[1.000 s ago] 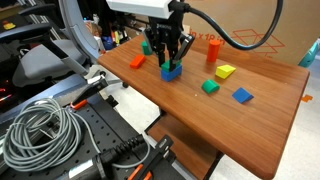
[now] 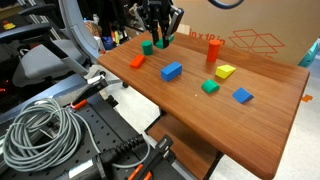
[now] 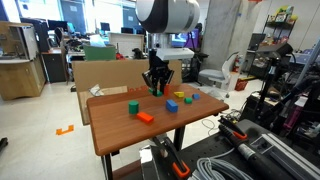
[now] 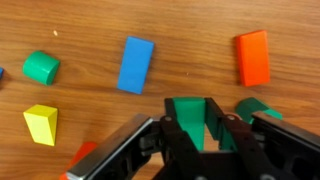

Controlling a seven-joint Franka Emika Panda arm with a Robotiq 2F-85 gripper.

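In the wrist view, my gripper is shut on a bright green block (image 4: 190, 118), whose end shows between the fingers. In exterior view 1 the gripper (image 2: 160, 43) hangs above the far left part of the table, near a dark green cylinder (image 2: 147, 47). The blue block (image 2: 171, 71) lies on the table clear of the fingers, with nothing on top. Exterior view 2 has the gripper (image 3: 157, 91) above the tabletop, right of the green cylinder (image 3: 133, 107).
An orange-red block (image 2: 136, 61) lies near the table's left edge. To the right are a red cylinder (image 2: 213, 49), a yellow block (image 2: 224, 71), a green piece (image 2: 210, 87) and another blue block (image 2: 242, 95). The right end of the wooden table (image 2: 260, 135) is bare.
The gripper was down at the blue block with green showing between its fingers. It has risen and moved back and left, carrying the green block. The blue block stays put.
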